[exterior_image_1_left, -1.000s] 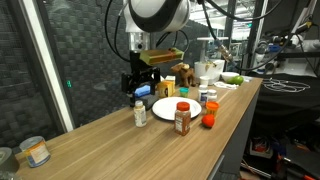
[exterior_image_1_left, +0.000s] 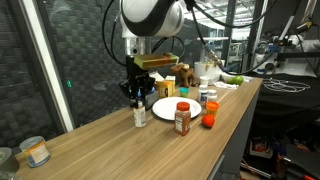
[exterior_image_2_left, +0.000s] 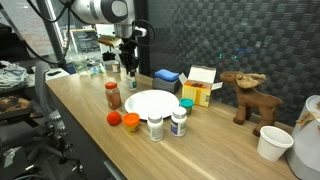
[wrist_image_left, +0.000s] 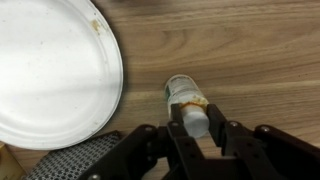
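Note:
A small white bottle (exterior_image_1_left: 139, 118) stands upright on the wooden table, left of the white plate (exterior_image_1_left: 175, 107). Its pale cap (wrist_image_left: 196, 121) and part of its label show in the wrist view, between the dark fingers. My gripper (exterior_image_1_left: 139, 101) has come down over the bottle's top from above and is shut on it. In the second exterior view the bottle (exterior_image_2_left: 132, 82) is beyond the plate (exterior_image_2_left: 153, 104), with the arm over it. The bottle's base appears to be on the table.
Near the plate stand a brown-orange jar (exterior_image_2_left: 113, 95), a red tomato (exterior_image_2_left: 114, 118), an orange cup (exterior_image_2_left: 131, 122) and two white bottles (exterior_image_2_left: 155, 126). A blue-topped box (exterior_image_2_left: 166, 82) and a yellow box (exterior_image_2_left: 198, 86) are behind. Table to the left is clear (exterior_image_1_left: 90, 150) except for a few cans and jars at the far left end.
The gripper has moved down onto the bottle's top and closed around it. The bottle and the other things on the table stay in place.

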